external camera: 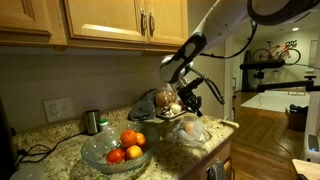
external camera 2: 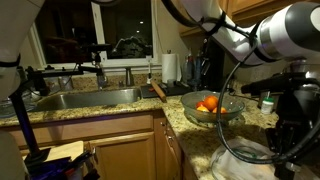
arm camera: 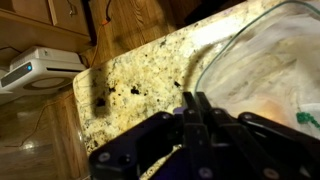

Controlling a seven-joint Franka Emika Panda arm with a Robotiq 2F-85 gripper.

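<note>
A clear plastic bag (arm camera: 240, 85) lies on the speckled counter, its rim running up from my fingertips in the wrist view. Through it show a blurred pale orange shape (arm camera: 265, 106) and a bit of green (arm camera: 307, 118). My gripper is shut, its tips at the near side of the bag's rim. Whether any thin film is pinched between them cannot be made out. In exterior view 1 the bag (external camera: 188, 131) rests below the arm, close to the counter's front edge; exterior view 2 shows the bag (external camera 2: 240, 153) partly behind the arm.
A clear glass bowl (external camera: 92, 151) of red and orange fruit stands left of the bag. Behind the bag are a filled rack (external camera: 170, 104) and dark cloth. Bare counter (arm camera: 130, 92) lies left of my fingers in the wrist view, ending above the wooden floor.
</note>
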